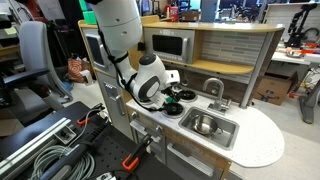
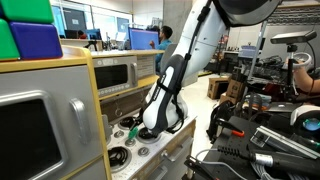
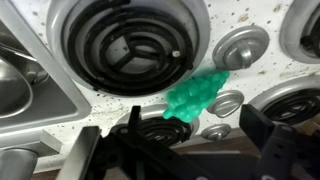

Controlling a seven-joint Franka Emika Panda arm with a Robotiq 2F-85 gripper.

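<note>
A bright green bumpy object lies on the white stovetop, between the large coil burner and the control knobs in the wrist view. My gripper is open above the stove, its dark fingers standing apart at the bottom of the wrist view, with the green thing ahead of and between them. No contact between fingers and object shows. From exterior view 2 the green object appears among the burners; in exterior view 1 the arm partly covers it.
A sink with a faucet lies right of the burners. A microwave stands behind the stove under a wooden shelf. White counter is clear at the far right.
</note>
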